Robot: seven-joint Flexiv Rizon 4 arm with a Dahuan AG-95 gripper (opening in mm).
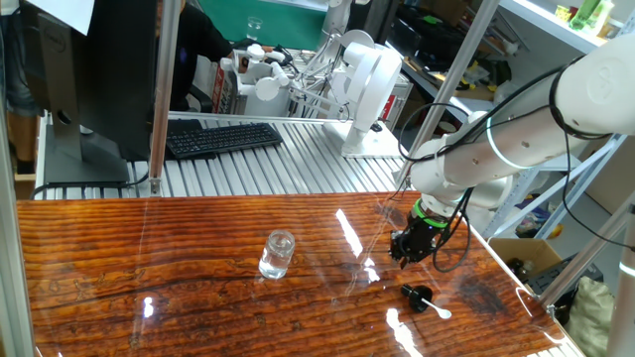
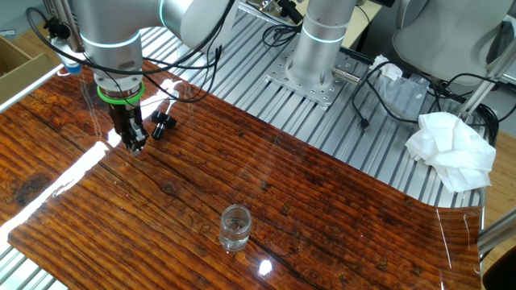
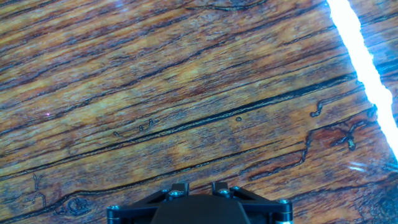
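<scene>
A clear glass (image 1: 277,254) with some clear liquid in it stands upright on the glossy brown wooden table (image 1: 149,258). It also shows in the second exterior view, where the glass (image 2: 235,228) is well apart from the arm. My gripper is open, with a gap between its fingertips and only bare wood showing beyond them. It hangs low over the table to the right of the glass in the first exterior view. Close by lies a small black object (image 1: 416,297) with a white-tipped rod (image 1: 437,309); the wrist view does not show it.
A keyboard (image 1: 223,140), a monitor (image 1: 94,89) and a white fan (image 1: 372,94) stand behind the table. White crumpled tissue (image 2: 451,151) lies on the slatted metal surface. Cables hang loosely around the arm. Most of the tabletop is clear.
</scene>
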